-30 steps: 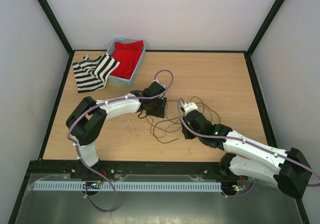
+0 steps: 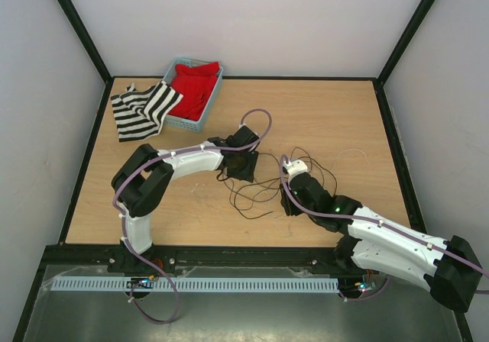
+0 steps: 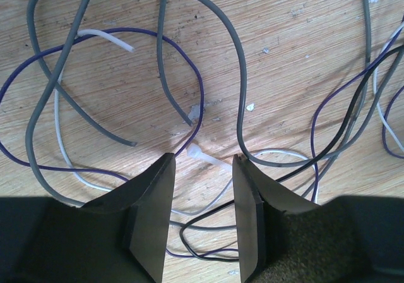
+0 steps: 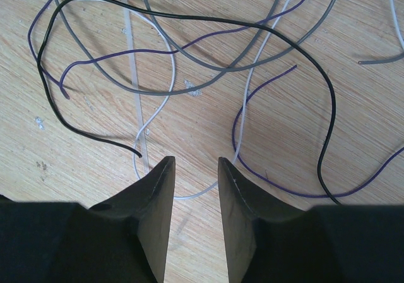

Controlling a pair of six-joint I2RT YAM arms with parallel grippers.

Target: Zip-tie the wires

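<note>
A tangle of thin grey, black, purple and white wires (image 2: 243, 211) lies on the table between both arms. My left gripper is partly open over the wires. Seen between its fingers is the small head of a white zip tie (image 3: 194, 151), whose strap runs behind the right finger. My right gripper also stands partly open, with a pale wire loop (image 4: 201, 195) passing below its fingers and nothing held. Left of it, a translucent strap (image 4: 136, 87) lies under the wires. Whether the fingertips touch the table cannot be told.
At the back left sits a blue basket (image 2: 170, 120) holding red cloth (image 2: 200, 85), beside a striped black-and-white cloth (image 2: 139, 113). A lone pale strip (image 2: 351, 150) lies at the right. The back middle of the table is bare.
Both arms have shifted slightly to the right over the last second. The wires, basket and cloths look unchanged.
</note>
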